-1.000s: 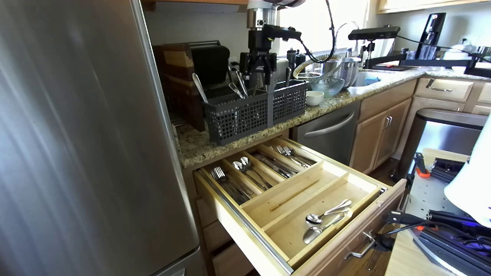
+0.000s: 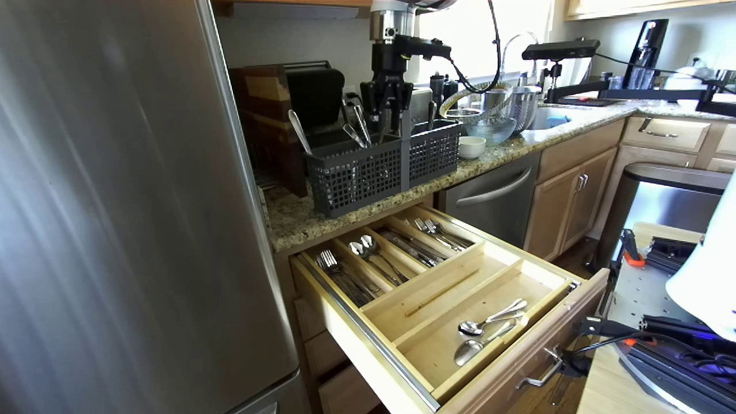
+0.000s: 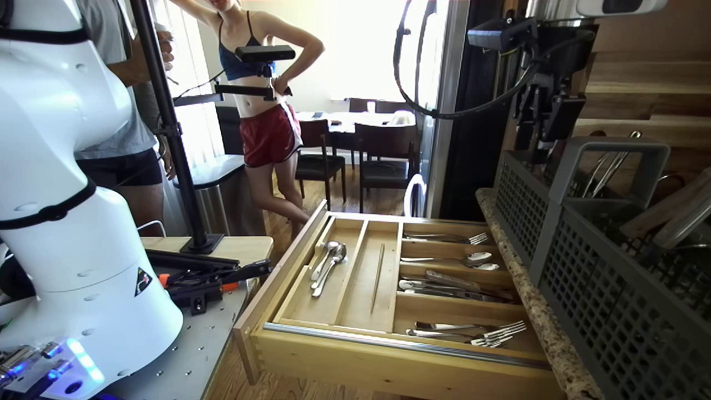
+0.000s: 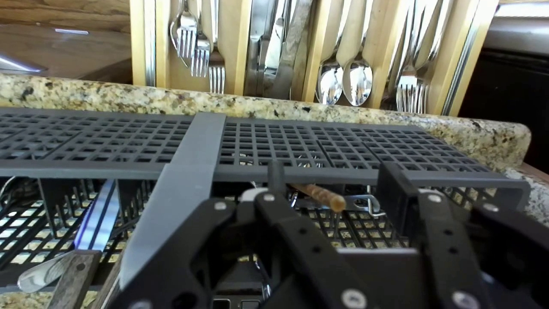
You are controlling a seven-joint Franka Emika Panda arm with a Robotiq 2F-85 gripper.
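Note:
In the wrist view my gripper is part open, with a clear gap between its two dark fingers. A thin brown stick-like handle (image 4: pixel 329 198) shows in that gap; I cannot tell whether either finger touches it. The grey cutlery basket (image 2: pixel 355 183) stands on the counter, and the fingers point down into it from above. Metal utensil handles (image 2: pixel 299 131) stick out of its left end in exterior view 1. The basket's inside is mostly hidden there. Below, the open drawer (image 2: pixel 422 325) holds sorted forks (image 2: pixel 329 261), spoons (image 2: pixel 365 245) and knives (image 2: pixel 414 247).
The basket's grey carry handle (image 4: pixel 186 180) rises close beside the fingers. Wooden boards (image 2: pixel 269 89) stand behind the basket, and a small white bowl (image 2: pixel 472 147) sits to its right. Loose spoons (image 2: pixel 476 339) lie in the drawer's front compartment. Two people are visible beyond the drawer.
The gripper's fingers have drawn closer together over the basket. The wrist has hardly moved, and the drawer and its cutlery look unchanged.

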